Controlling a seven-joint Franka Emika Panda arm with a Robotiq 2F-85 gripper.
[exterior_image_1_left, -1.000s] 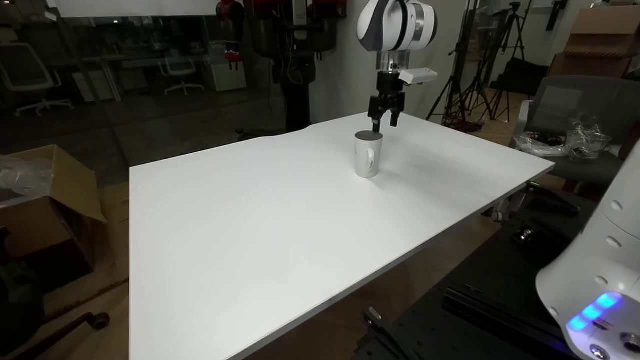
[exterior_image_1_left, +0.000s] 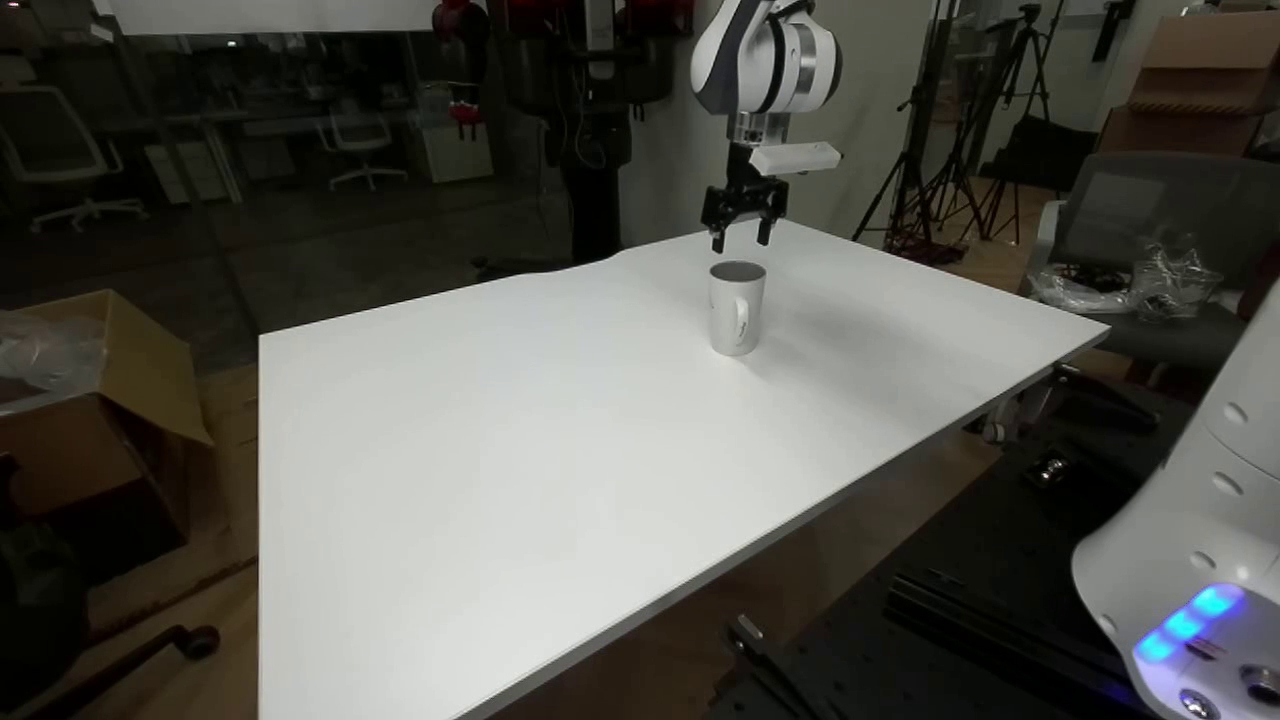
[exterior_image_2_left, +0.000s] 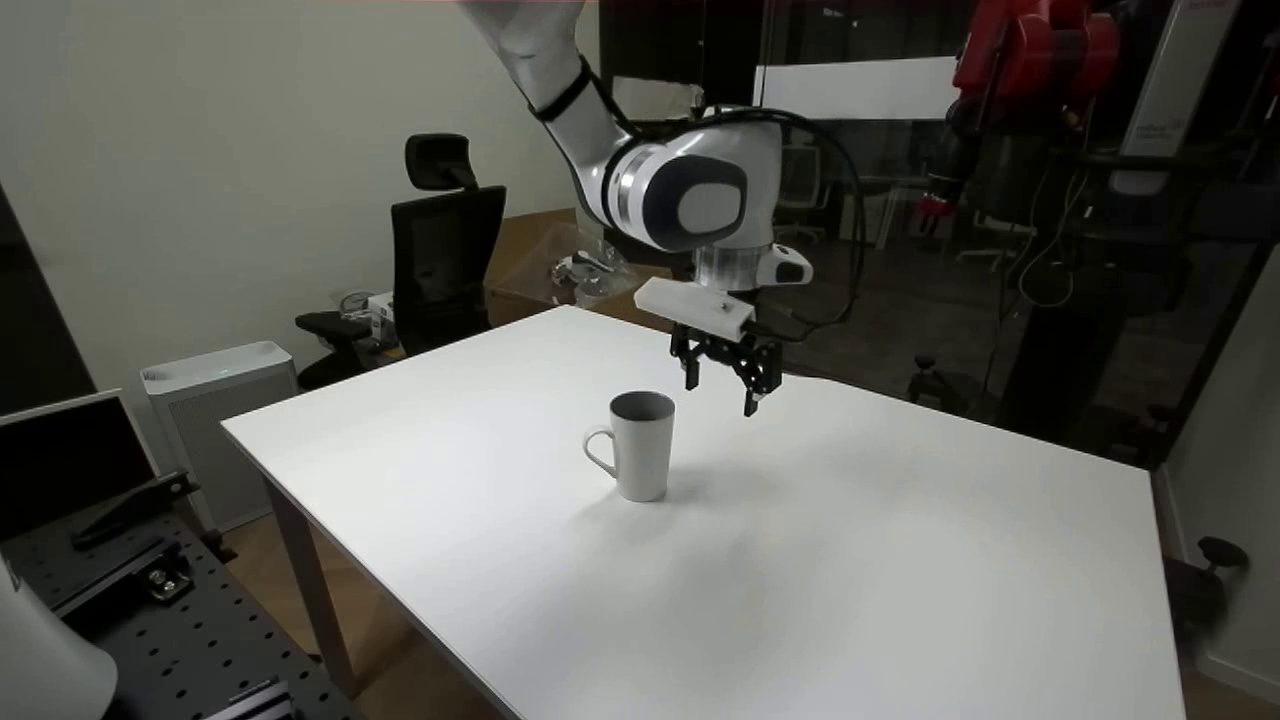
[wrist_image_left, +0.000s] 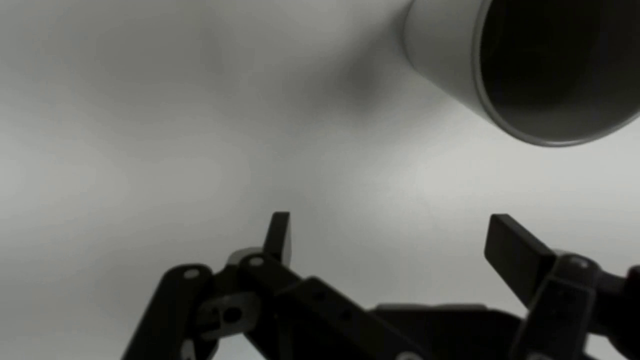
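A white mug (exterior_image_1_left: 725, 314) with a grey inside stands upright on the white table. In the second exterior view the mug (exterior_image_2_left: 642, 450) has its handle turned to the left. My gripper (exterior_image_2_left: 722, 396) hangs in the air behind and to the right of it there, apart from the mug. From the wrist, the mug's outer wall (wrist_image_left: 447, 45) and dark opening fill the upper right corner, its handle out of sight. Below it in that view, my gripper is open, its black fingers wide apart with only bare tabletop between them.
Apart from the mug, the white table (exterior_image_1_left: 480, 480) is bare, with free room on all sides. A cardboard box (exterior_image_1_left: 114, 396) sits on the floor beyond the table's left edge. An office chair (exterior_image_2_left: 450, 264) stands past the table's far side.
In the first exterior view my gripper has shifted left and slightly up, and turned, its fingers showing farther apart. The mug has not moved.
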